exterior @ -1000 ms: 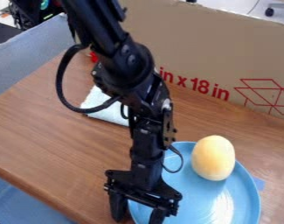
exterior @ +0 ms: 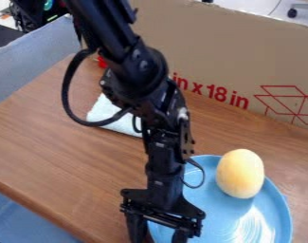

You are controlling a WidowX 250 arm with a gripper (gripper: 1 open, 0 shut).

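Note:
My black gripper (exterior: 159, 234) hangs low at the front centre of the view, over the left rim of a light blue plate (exterior: 255, 224). Its fingertips run down to the bottom edge, and whether they are open or shut, or hold anything, is hard to make out. A pale yellow oval object (exterior: 240, 174), like a mango, sits on the back part of the plate, to the right of my gripper.
A white cloth (exterior: 112, 119) lies on the wooden table (exterior: 48, 142) behind the arm. A large cardboard box (exterior: 220, 52) stands along the back. The table's left part is clear, with blue-grey material beyond its edge.
The plate and the yellow object have shifted slightly to the right. My gripper has moved slightly to the right.

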